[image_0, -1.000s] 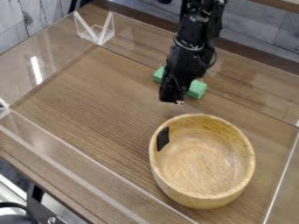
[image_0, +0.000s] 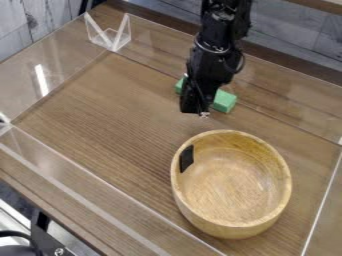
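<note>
A black robot arm reaches down from the top of the view, its gripper (image_0: 195, 106) low over the wooden table, just left of and in front of a green object (image_0: 222, 101) that is partly hidden behind it. The gripper looks shut, with nothing visible between its fingers, though its tips are small and dark. A large tan oval bowl (image_0: 230, 215) with a black patch on its left rim sits in the front right.
A clear plastic V-shaped item (image_0: 110, 32) stands at the back left. The front left and middle of the table (image_0: 94, 130) are bare. A raised edge runs along the back.
</note>
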